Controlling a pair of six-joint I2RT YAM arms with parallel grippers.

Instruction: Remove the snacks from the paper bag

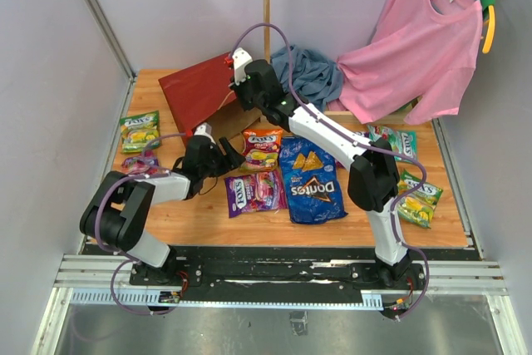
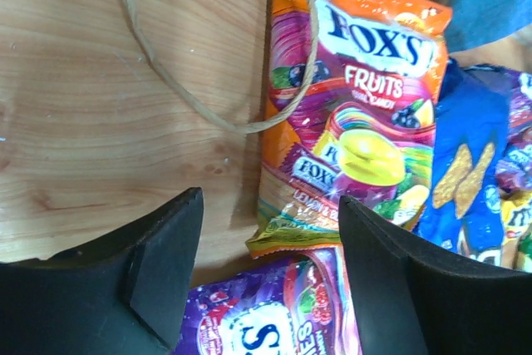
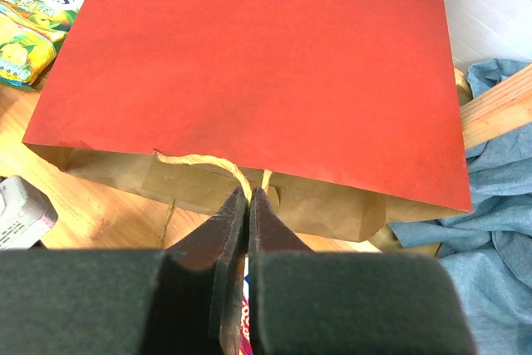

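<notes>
The red paper bag [image 1: 194,93] lies tilted at the back left, its brown opening [image 3: 166,180] facing front. My right gripper is shut at the bag's mouth, with the thin paper handle [image 3: 204,159] running into its fingertips. In front of the opening, my left gripper stands open with nothing between its fingers. Below it lie the orange Fox's candy bag [image 2: 378,43] and the purple Fox's bag [image 1: 253,193]. Another handle loop [image 2: 204,110] hangs in the left wrist view. Whether anything remains deep inside the bag is hidden.
A blue Doritos bag [image 1: 314,189] lies mid-table. Green Fox's bags lie at left [image 1: 140,132] and right [image 1: 420,197], and a pink bag [image 1: 143,163] is beside the left arm. Blue cloth [image 1: 303,72] and a pink shirt [image 1: 407,56] are at the back. The front strip is clear.
</notes>
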